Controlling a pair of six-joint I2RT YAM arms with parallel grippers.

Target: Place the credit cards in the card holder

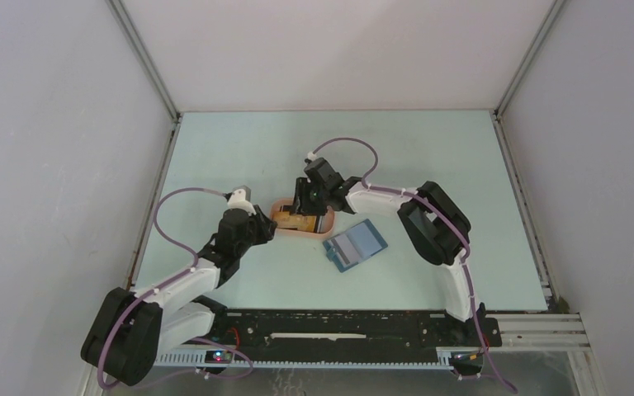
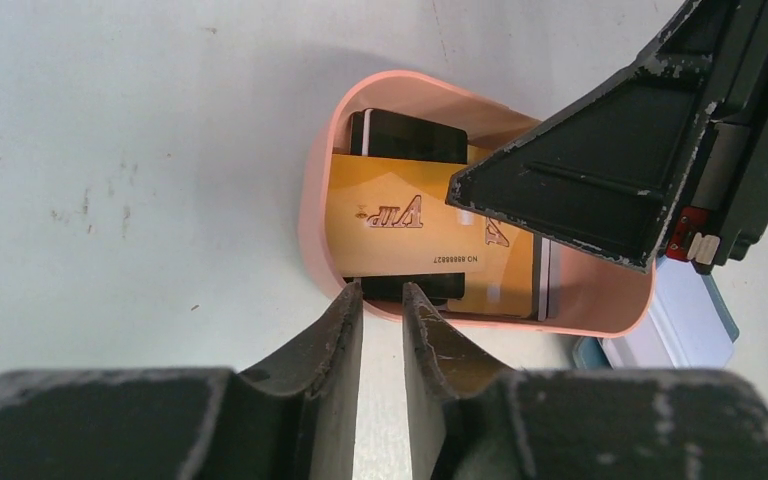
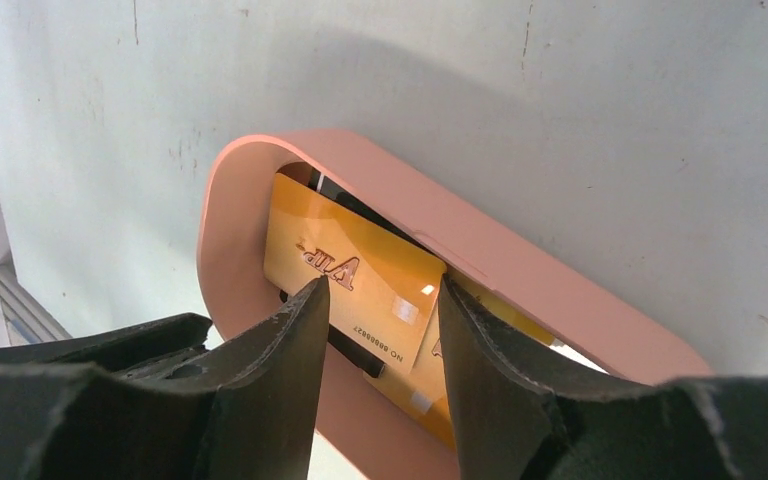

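Note:
Orange-gold credit cards (image 2: 390,235) lie overlapping in a pink bin (image 2: 312,215), with black cards (image 2: 415,137) showing under and beside them. The blue-and-grey card holder (image 1: 355,245) rests on the table, right of the bin. In the right wrist view my right gripper is parted over the bin, its fingertips at the lower right of the top gold card (image 3: 345,260); whether they touch it I cannot tell. Just outside the bin's left end, my left gripper has a narrow gap between its fingers, with nothing in it.
Both arms crowd the bin, and the right gripper's dark finger reaches across it in the left wrist view. The bin's walls rise around the cards. Bare table lies behind the bin and on the far right.

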